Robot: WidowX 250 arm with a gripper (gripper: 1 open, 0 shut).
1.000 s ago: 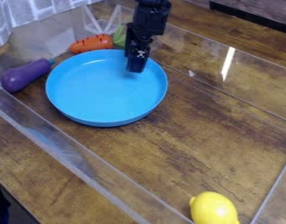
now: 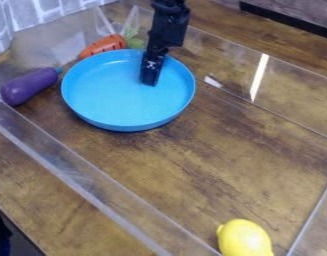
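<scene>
A blue plate (image 2: 127, 98) lies toward the upper left of the table. My black gripper (image 2: 151, 66) hangs down from the top over the plate's back rim; its fingertips are small and dark, and I cannot make out what is between them. An orange carrot (image 2: 100, 48) lies behind the plate, beside a green object (image 2: 131, 41) that is partly hidden by the gripper. A purple eggplant (image 2: 28, 86) rests left of the plate, and a yellow lemon (image 2: 243, 238) sits at the front right.
Clear plastic walls border the wooden work surface (image 2: 219, 150) on the sides. The middle and right of the surface are empty.
My gripper has shifted slightly left and lower at the plate's back rim. The plate has shifted slightly toward the back, and the toys look almost unchanged.
</scene>
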